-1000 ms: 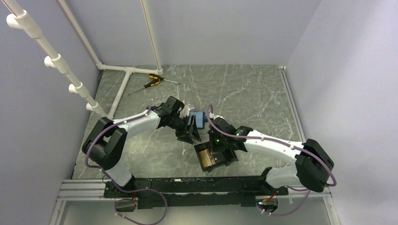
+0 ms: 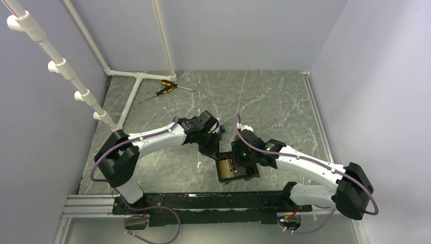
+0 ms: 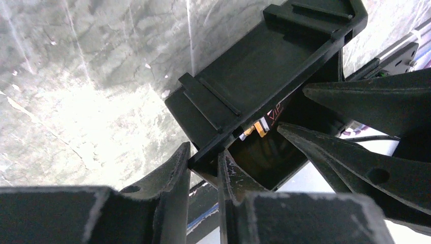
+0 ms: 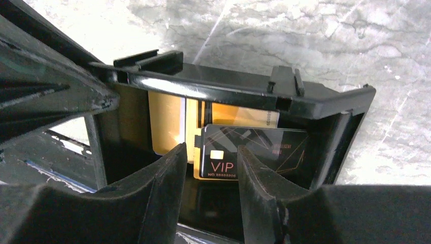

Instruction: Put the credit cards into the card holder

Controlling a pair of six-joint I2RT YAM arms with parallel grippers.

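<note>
A black open box (image 4: 213,92) contains several cards. In the right wrist view, a black VIP card (image 4: 254,150) lies over yellowish cards (image 4: 166,119). My left gripper is shut on the box's wall near one corner. My right gripper reaches into the box with its fingers apart around one end of the VIP card; whether they touch it I cannot tell. The top view shows both grippers close together at the box (image 2: 223,180). Behind the left gripper, a small part of a blue object (image 2: 222,129), possibly the card holder, peeks out, mostly hidden.
Two yellow-and-black screwdrivers (image 2: 166,90) lie at the back left beside a white pipe frame (image 2: 133,96). The back right of the marble-patterned table (image 2: 274,99) is clear. My two arms leave little room between them at the box.
My left gripper has moved right and toward the front, onto the box's edge, and its arm now covers most of the blue object. The box and my right arm have shifted slightly right.
</note>
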